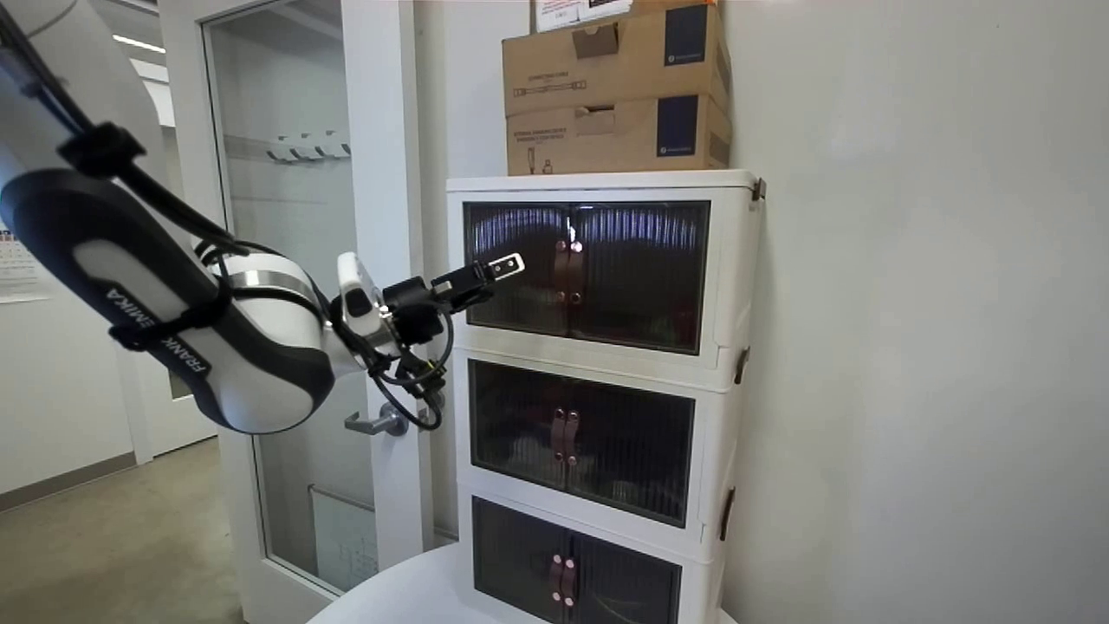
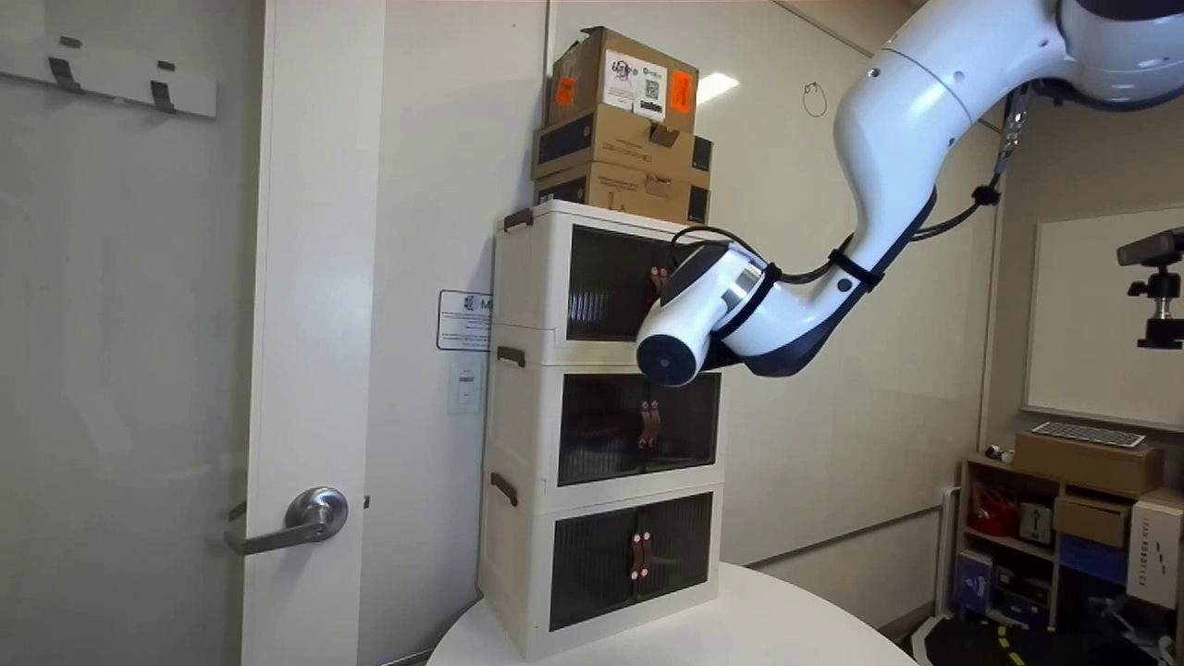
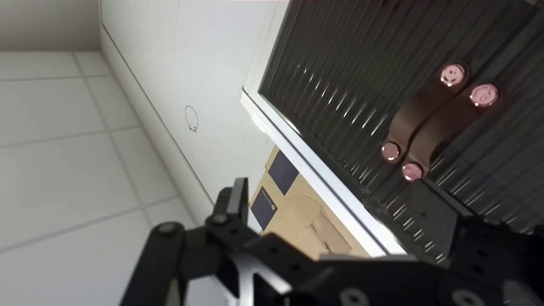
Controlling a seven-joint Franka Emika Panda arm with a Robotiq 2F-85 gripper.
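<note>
A white three-tier cabinet (image 1: 600, 366) with dark ribbed doors stands in both exterior views, all of its doors closed. The top tier's paired brown strap handles (image 1: 568, 272) sit at the seam between its doors. My gripper (image 1: 507, 267) points up and right, in front of the top tier and left of those handles in exterior view 1. In the wrist view the handles (image 3: 431, 122) appear upper right of my gripper. Its fingers (image 3: 237, 198) stand wide apart with nothing between them, so it is open. The arm hides it in exterior view 2.
Cardboard boxes (image 1: 615, 135) are stacked on the cabinet. It stands on a round white table (image 2: 766, 622) with bare surface in front. A glass door (image 1: 296, 260) with a lever handle (image 1: 379, 420) is behind the arm in exterior view 1.
</note>
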